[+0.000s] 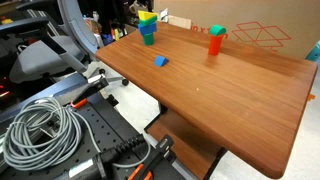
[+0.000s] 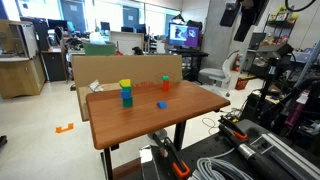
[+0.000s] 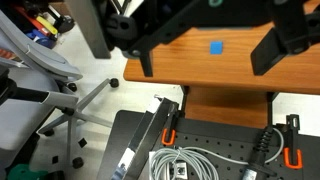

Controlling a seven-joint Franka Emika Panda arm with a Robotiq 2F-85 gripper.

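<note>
My gripper stands open in the wrist view, its dark fingers spread wide with nothing between them. It hangs well above the brown table. A small blue block lies on the tabletop below, showing through the gap. In exterior view 1 that blue block sits alone near the table's edge. At the far left end stands a stack with yellow on top, blue under it and green at the bottom. Toward the back is a red piece with a green top.
Much of the wooden table is bare, especially its near right part. Coiled grey cable lies on the dark base beside the table. A tan panel stands behind the table.
</note>
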